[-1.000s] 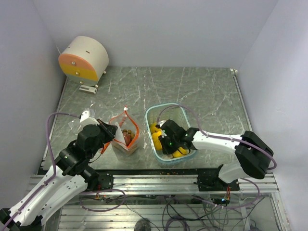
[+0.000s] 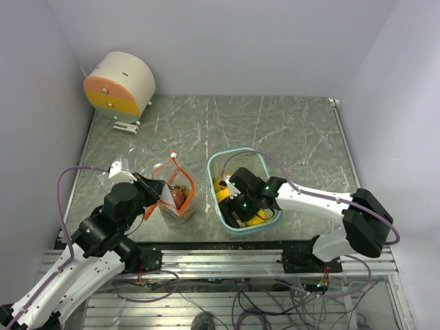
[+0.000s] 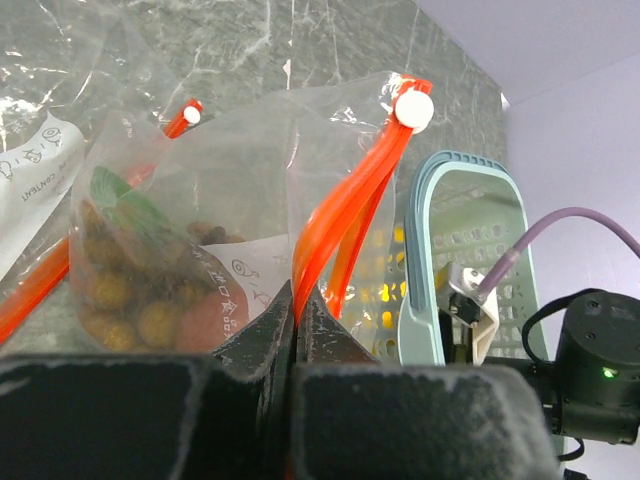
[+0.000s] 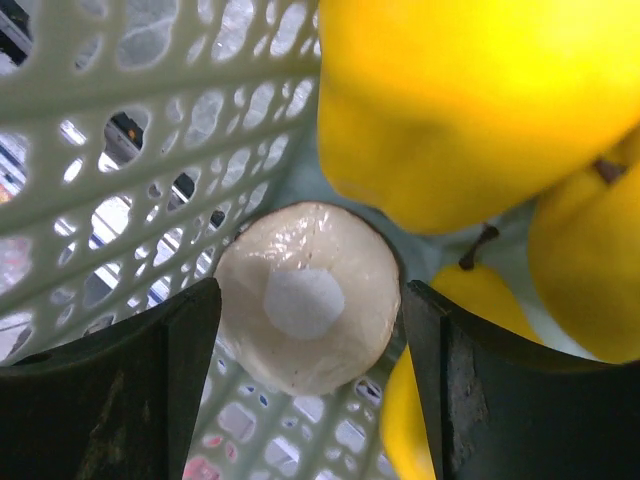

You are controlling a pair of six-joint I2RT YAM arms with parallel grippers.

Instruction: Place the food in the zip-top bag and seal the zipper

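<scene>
My left gripper (image 2: 159, 192) is shut on the orange zipper edge of the clear bag (image 3: 220, 160), which holds small brown round food, a red item (image 3: 205, 325) and a green leaf. My right gripper is open, down inside the teal plastic basket (image 2: 268, 172). Between and just beyond its fingers lies a pale round item (image 4: 310, 250), beside yellow peppers (image 4: 470, 90) and a smaller yellow fruit (image 4: 410, 420).
Another clear bag with orange zipper (image 3: 40, 275) lies left of the held one. A white, orange and yellow container (image 2: 120, 79) stands at the back left. The counter's back and right are otherwise clear.
Since a second ago my right gripper has moved only a little in the basket. The left gripper has barely moved.
</scene>
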